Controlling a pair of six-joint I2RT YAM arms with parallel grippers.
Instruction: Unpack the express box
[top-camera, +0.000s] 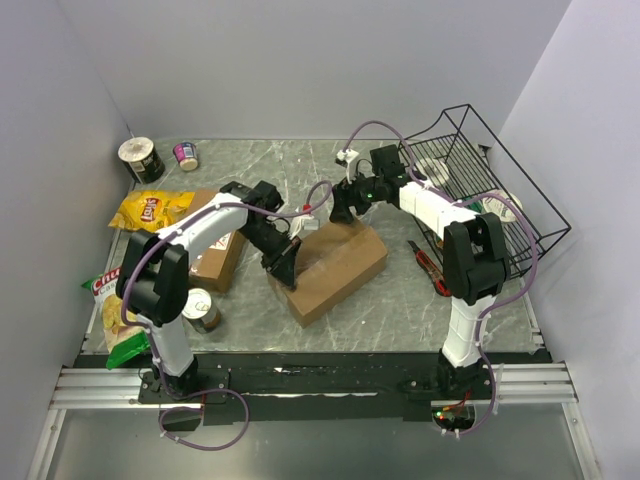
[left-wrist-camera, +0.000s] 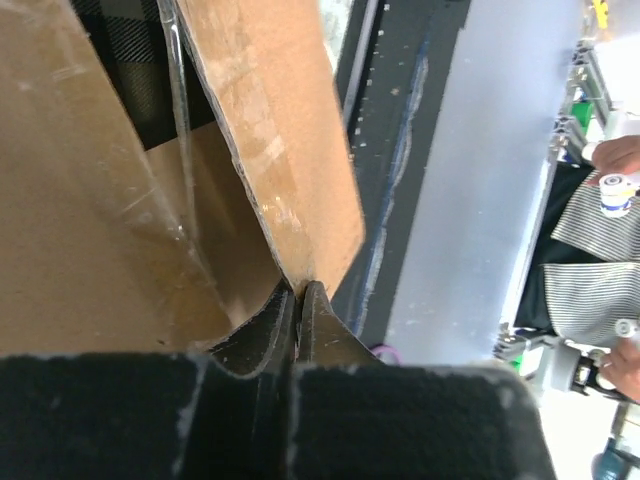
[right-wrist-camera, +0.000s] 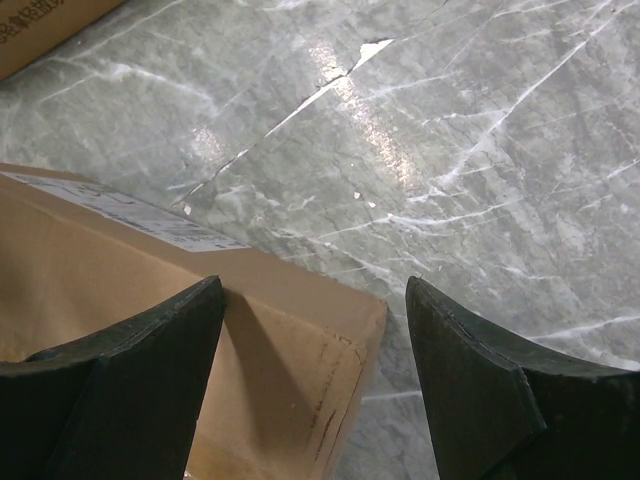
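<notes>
A cardboard box lies mid-table with a tape seam on top; in the left wrist view its flap is raised, with plastic and dark checked material visible in the gap. My left gripper is shut on that flap's edge, at the box's near-left part in the top view. My right gripper is part open above the far corner of the box, with a fingertip over or against the cardboard; contact is unclear.
Another box, chip bags and cans sit left. A wire rack and a red box cutter are right. Marble table shows bare at the front right.
</notes>
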